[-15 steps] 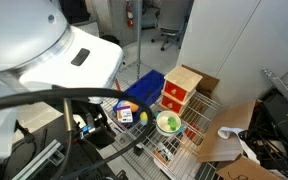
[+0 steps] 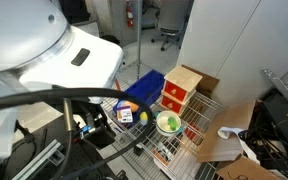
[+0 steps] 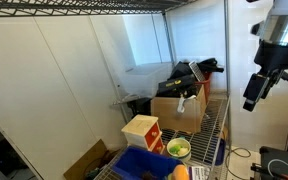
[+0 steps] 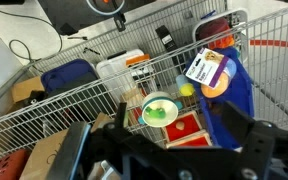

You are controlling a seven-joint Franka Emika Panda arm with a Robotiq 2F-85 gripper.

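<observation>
My gripper is open in the wrist view, its dark fingers apart with nothing held between them. Past the fingers and below them lies a white bowl [image 4: 160, 108] with green and yellow contents, on a wire rack. Exterior view 1 has the same bowl [image 2: 168, 122] near the rack's middle, beside a small wooden drawer box [image 2: 180, 84] with red-orange drawer fronts. A blue bin [image 2: 144, 88] stands behind. An orange round item [image 4: 218, 80] and a white printed packet [image 4: 205, 67] lie beside the bowl. The arm covers much of exterior view 1's left side.
An open cardboard box [image 2: 226, 135] with dark items stands to the right on the rack. Small items, including a white marker-like piece [image 4: 152, 70], lie around the bowl. In exterior view 2, the white arm [image 3: 268, 62] hangs high at the right, clear of the rack.
</observation>
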